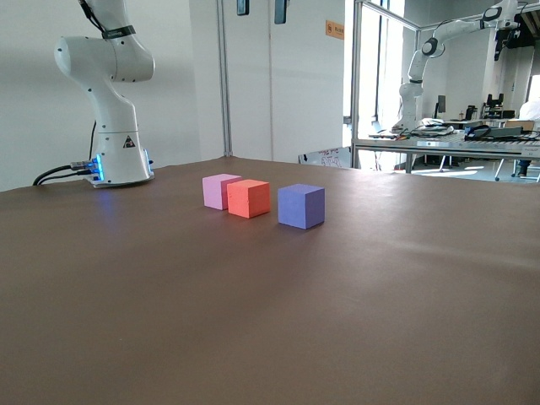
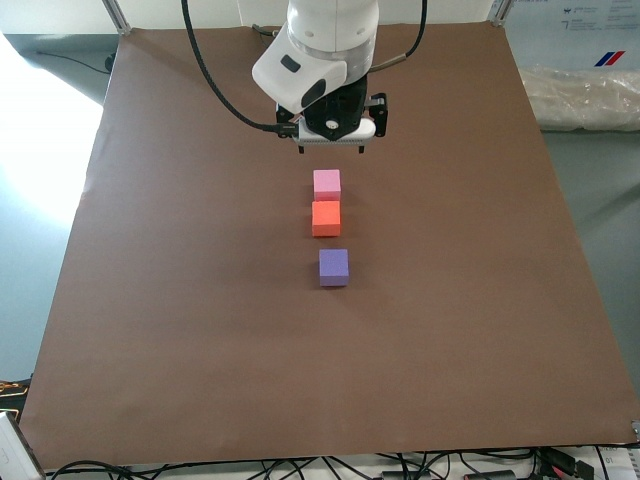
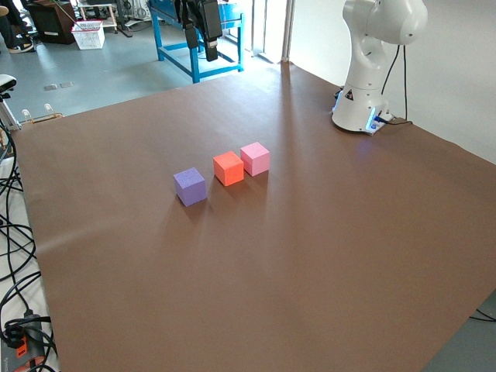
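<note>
Three cubes lie in a line on the brown table [image 2: 180, 330]: pink [image 2: 327, 184], orange [image 2: 326, 219] and purple [image 2: 334, 267], the pink one farthest back in the left view. The top view shows the pink [image 1: 215, 192], orange [image 1: 248, 199] and purple [image 1: 300, 206] cubes resting upright. My gripper [image 2: 331, 149] hangs above and behind the pink cube in the left view, whether it is open or shut unclear. In the right view, black gripper parts [image 3: 200, 29] show at the top edge, above the table's far side.
The white arm's base [image 1: 126, 169] stands at the table's back. Black cables [image 2: 130, 470] run along the outside edge. The rest of the tabletop is clear.
</note>
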